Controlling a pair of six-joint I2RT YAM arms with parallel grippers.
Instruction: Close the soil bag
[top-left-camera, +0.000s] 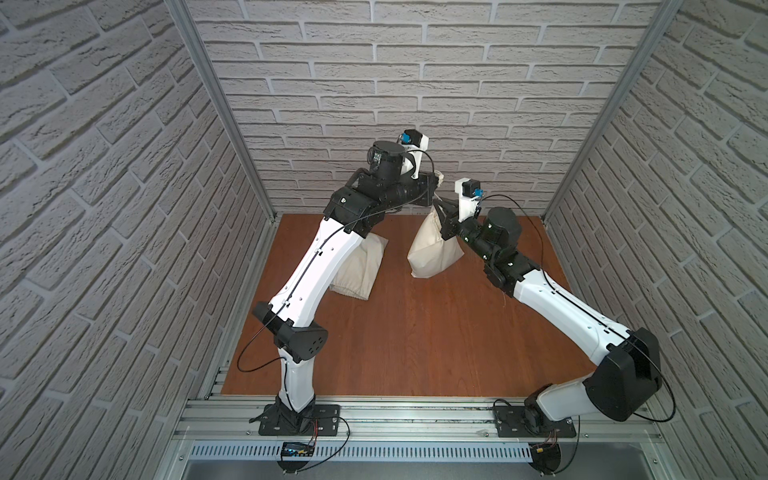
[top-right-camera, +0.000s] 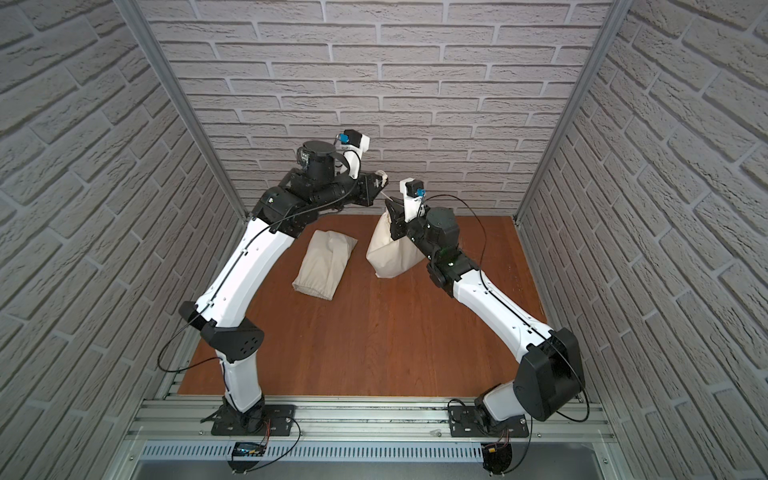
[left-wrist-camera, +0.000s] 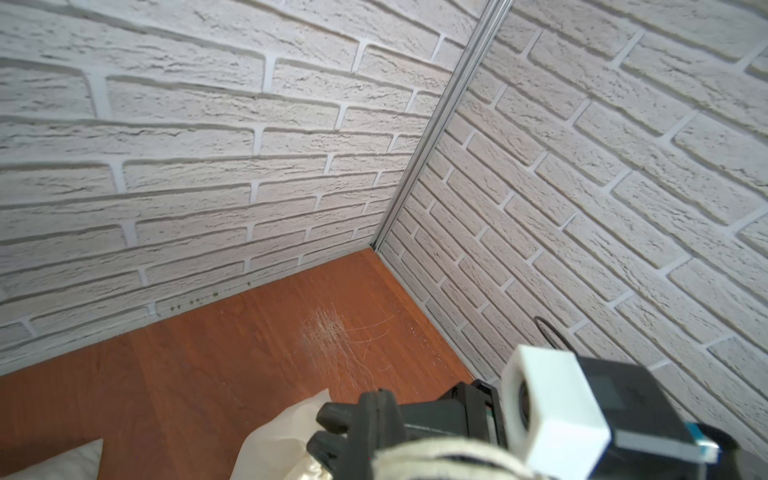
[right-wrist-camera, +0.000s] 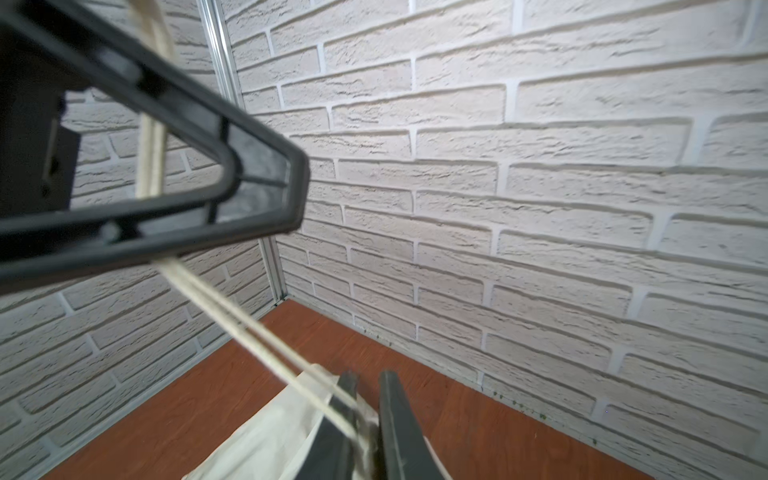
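Note:
A cream soil bag (top-left-camera: 433, 252) (top-right-camera: 392, 252) hangs beneath my right gripper (top-left-camera: 442, 209) (top-right-camera: 393, 209), which is shut at its top. A pale drawstring (right-wrist-camera: 232, 316) runs from there up to my left gripper (top-left-camera: 429, 184) (top-right-camera: 376, 184), higher and to the left, where the cord shows at the shut fingers in the left wrist view and passes the fingers in the right wrist view. The cord looks taut between the two grippers. The bag's mouth is mostly hidden by the right gripper.
A second cream cloth bag (top-right-camera: 324, 264) lies flat on the wooden floor (top-right-camera: 384, 344) at the left. Brick-patterned walls surround the back and sides. The front middle of the floor is clear.

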